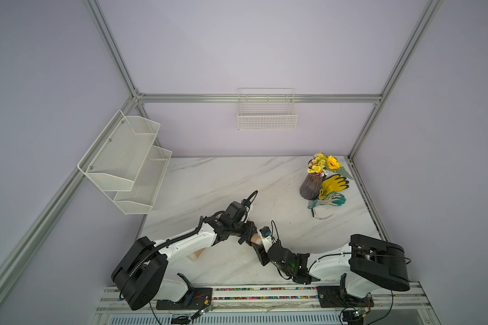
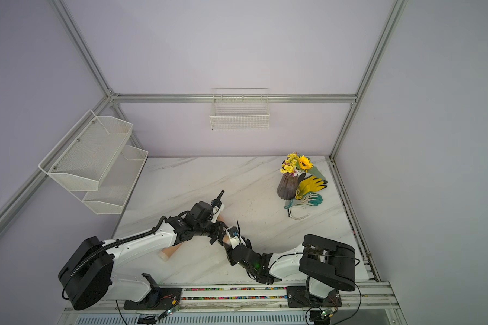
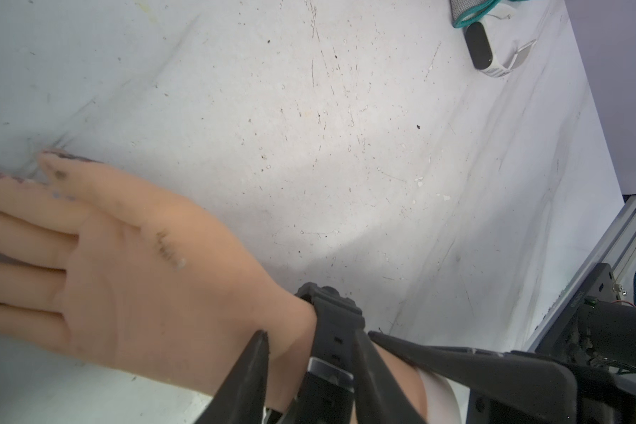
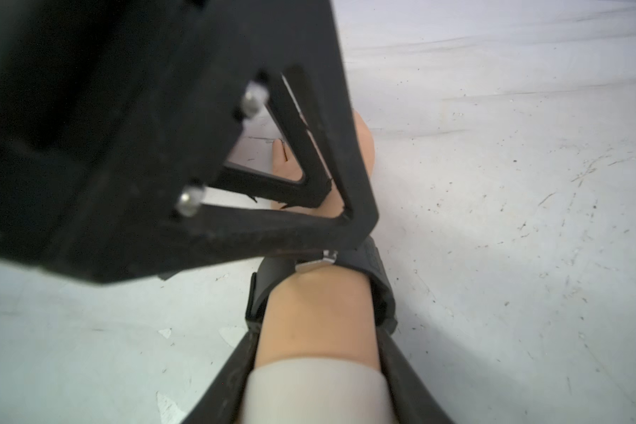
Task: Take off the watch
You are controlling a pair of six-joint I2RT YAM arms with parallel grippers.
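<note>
In the left wrist view a flesh-coloured model hand [image 3: 155, 275] wears a black watch [image 3: 332, 332] round its wrist. My left gripper is at the watch, its blurred fingers either side of the strap, part open. In the right wrist view my right gripper is shut on the forearm [image 4: 314, 311] just behind the watch band [image 4: 378, 275]. Black finger parts of the left gripper lie over the band there and hide its top.
A vase of flowers [image 1: 311, 185], a yellow glove [image 1: 333, 185], a teal glove [image 1: 330, 199] and a white band [image 3: 505, 49] lie at the right. Wire shelves [image 1: 124, 162] hang at the left. The back middle of the table is clear.
</note>
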